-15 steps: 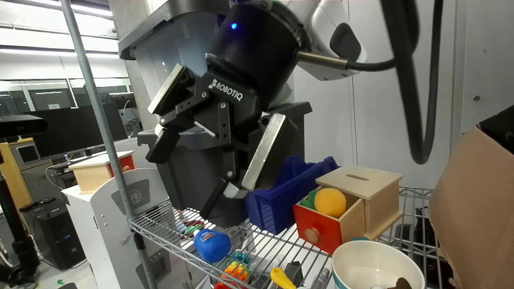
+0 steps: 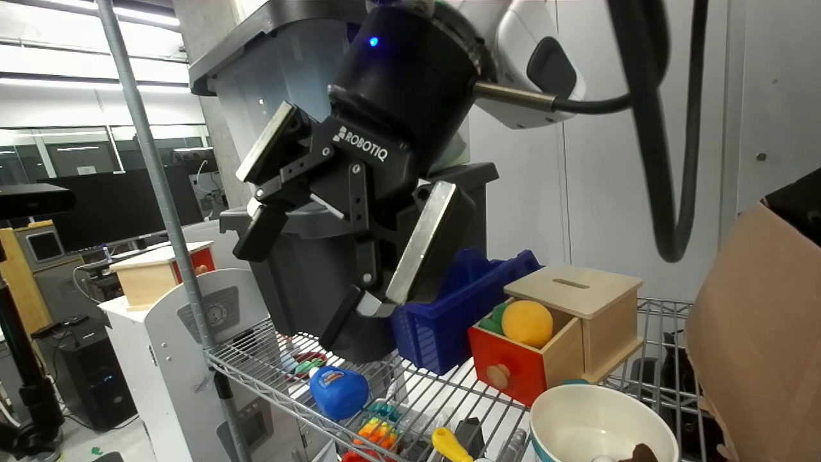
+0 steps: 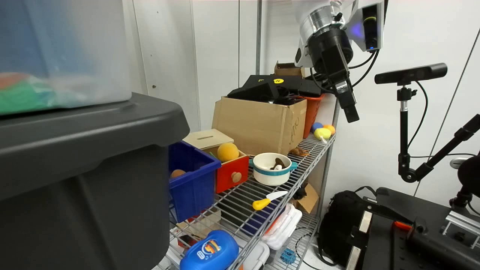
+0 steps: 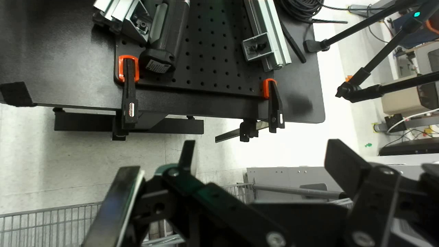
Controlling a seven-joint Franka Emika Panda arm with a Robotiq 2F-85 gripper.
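Note:
My gripper (image 2: 296,278) hangs in the air, open, its two fingers spread wide with nothing between them. The wrist view has the gripper above the floor gap between a black table and a wire rack. On the wire shelf sits a wooden box with a pulled-out red-fronted drawer (image 3: 232,174), holding an orange ball (image 3: 228,152). Beside it stands a white bowl (image 3: 272,177) with a teal rim and brown things inside. A yellow-handled knife (image 3: 269,200) and a blue toy container (image 3: 210,251) lie nearer the shelf's front.
A blue bin (image 3: 194,180) adjoins the wooden box, beside a large grey tote (image 3: 94,202). A cardboard box (image 3: 252,128) fills the far end of the wire shelf (image 3: 252,222). Two orange clamps grip the edge of the black table (image 4: 82,82).

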